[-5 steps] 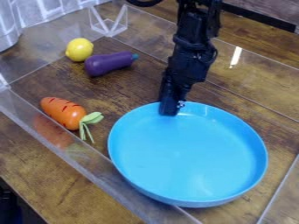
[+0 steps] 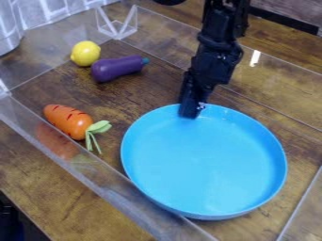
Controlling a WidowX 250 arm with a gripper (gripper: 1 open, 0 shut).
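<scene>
My black gripper (image 2: 193,102) reaches down from the top to the far rim of a large blue plate (image 2: 202,161), its tips at or just over that rim. Whether its fingers are open, shut or holding the rim is hard to see against the dark body. An orange toy carrot (image 2: 70,120) with pale green leaves lies left of the plate. A purple eggplant (image 2: 119,69) and a yellow lemon (image 2: 85,53) lie toward the back left.
Clear plastic walls run along the left and front of the wooden surface (image 2: 51,160). Bare wood lies right of my arm and between the eggplant and the plate. A small clear object (image 2: 116,19) stands at the back.
The plate has shifted very slightly over the last second, and my gripper has moved slightly with it.
</scene>
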